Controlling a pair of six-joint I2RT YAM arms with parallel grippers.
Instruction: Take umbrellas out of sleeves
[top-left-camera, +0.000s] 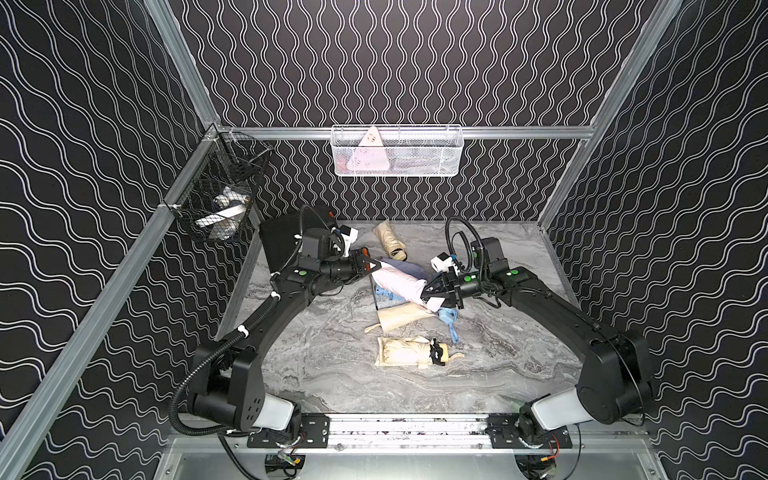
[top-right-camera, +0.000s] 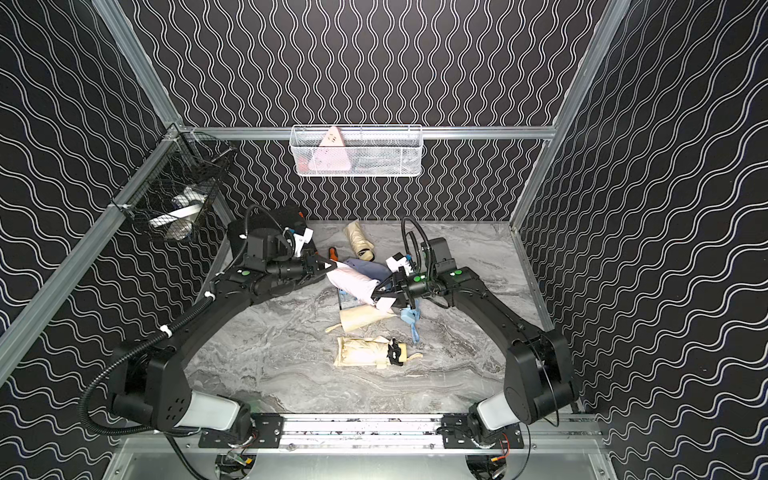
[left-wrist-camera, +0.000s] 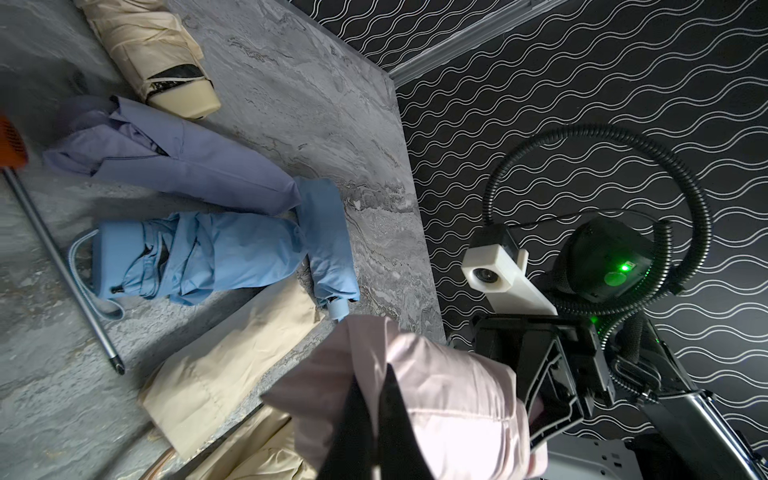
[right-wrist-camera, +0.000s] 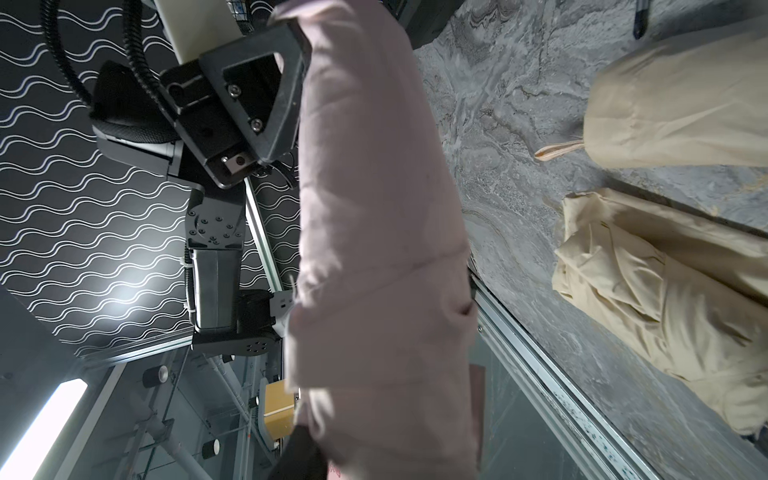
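Note:
A pink umbrella in fabric is held off the table between my grippers. My right gripper is shut on its right end. My left gripper is shut at the other end, where gathered pink cloth covers its fingertips; whether cloth is between them is unclear. Below lie blue umbrellas, a lavender one, a cream sleeve-shaped bundle, a cream umbrella nearer the front and another cream one at the back.
An orange-handled screwdriver lies among the bundles. A black case sits back left. A white wire basket and black wire baskets hang on the frame. The table's right side is fairly clear.

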